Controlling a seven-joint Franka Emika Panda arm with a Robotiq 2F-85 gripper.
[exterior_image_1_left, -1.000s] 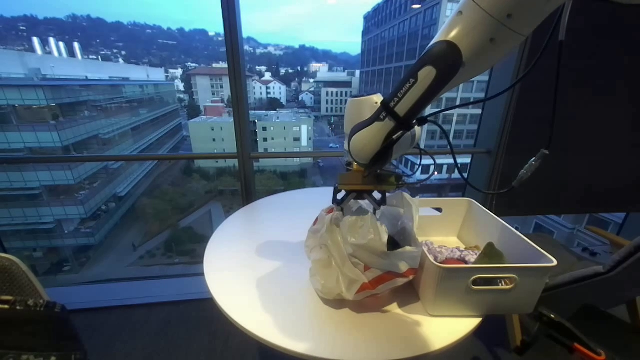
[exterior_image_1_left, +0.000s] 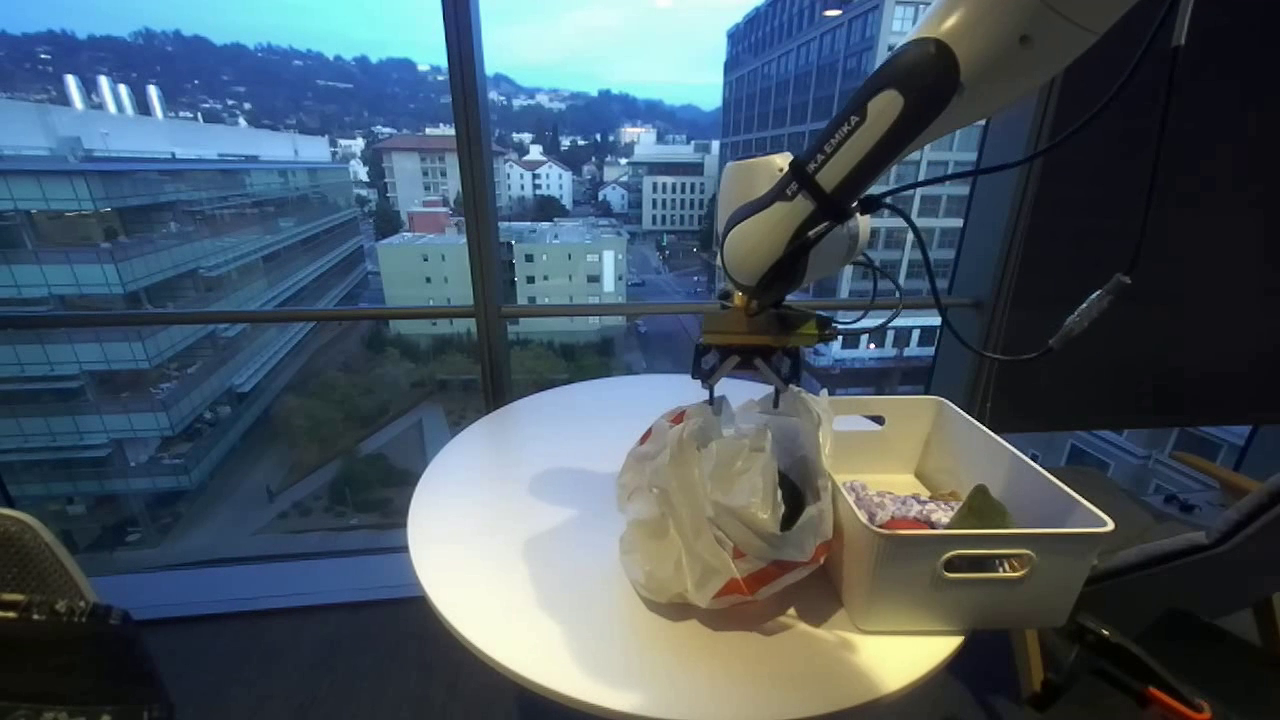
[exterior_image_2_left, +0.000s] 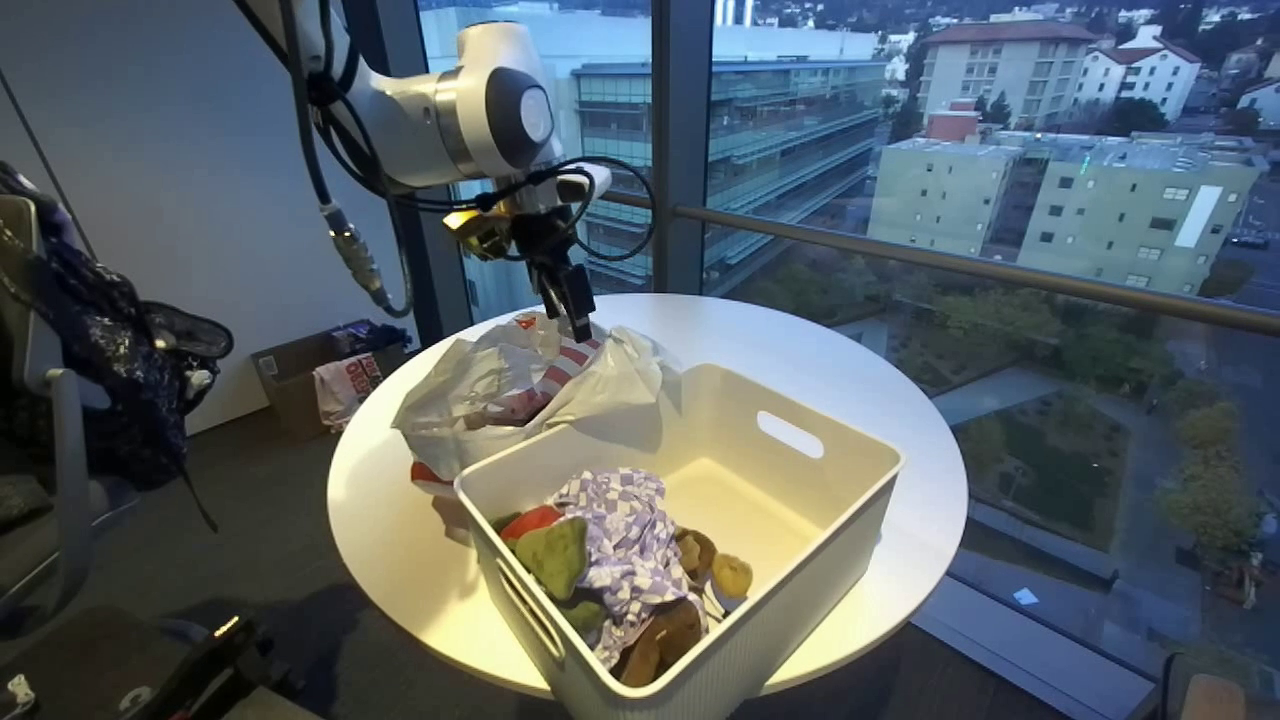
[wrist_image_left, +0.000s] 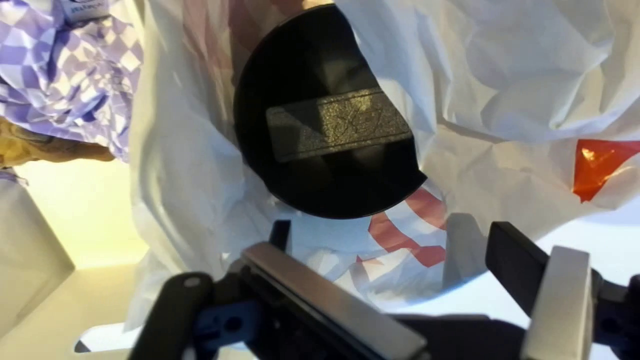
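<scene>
A crumpled white plastic bag (exterior_image_1_left: 702, 516) with red markings stands on the round table, its mouth facing up. Inside it lies a round black object (wrist_image_left: 324, 186) with a textured rectangular patch; a fold of the bag covers its right side in the wrist view. My gripper (exterior_image_1_left: 744, 401) hangs over the bag's top, the two fingers wide apart. In the wrist view the gap between them is empty. Whether a fingertip touches the plastic, I cannot tell.
A white bin (exterior_image_2_left: 828, 540) stands against the bag, holding a purple checkered cloth (exterior_image_2_left: 624, 540), a green item (exterior_image_2_left: 554, 558) and brown items. Bare table (exterior_image_1_left: 516, 480) extends left of the bag in exterior view 1. A window rail runs behind.
My gripper has risen out of the bag's mouth and moved slightly right in exterior view 1. The bag's upper folds have shifted; the bin has stayed put.
</scene>
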